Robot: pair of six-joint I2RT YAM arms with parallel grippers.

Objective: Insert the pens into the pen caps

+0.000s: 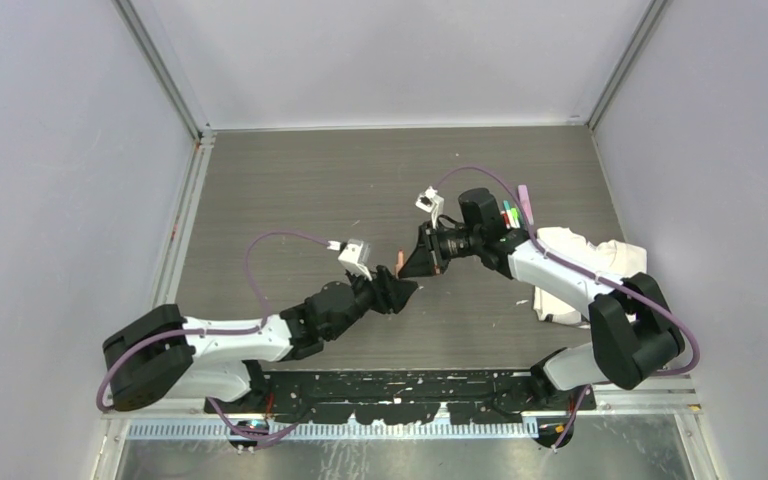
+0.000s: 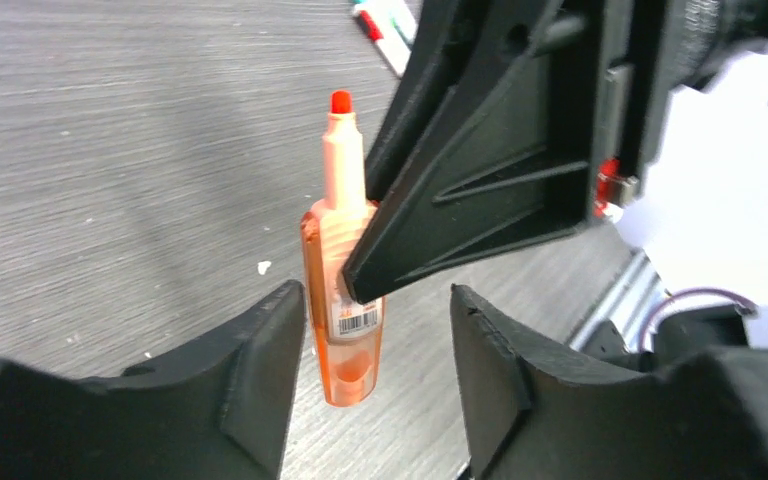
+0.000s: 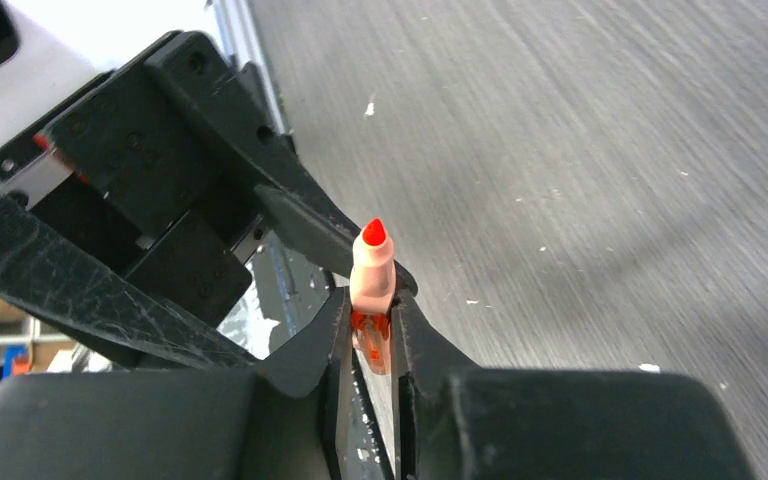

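Note:
An orange pen (image 2: pixel 343 320) with a red tip stands upright, tip up and uncapped. My right gripper is shut on its barrel, a fingertip (image 2: pixel 370 285) pressed against it in the left wrist view. Open around the pen's lower part is my left gripper, with a gap visible between its right finger and the pen. From the top, the pen (image 1: pixel 400 261) shows as a small orange piece between the two grippers. No cap for it can be made out.
At the back right lie several markers (image 1: pixel 509 214) and a pink item (image 1: pixel 525 203), partly behind the right arm. A white cloth (image 1: pixel 570 265) is on the table's right side. The left and back of the table (image 1: pixel 290 190) are otherwise bare.

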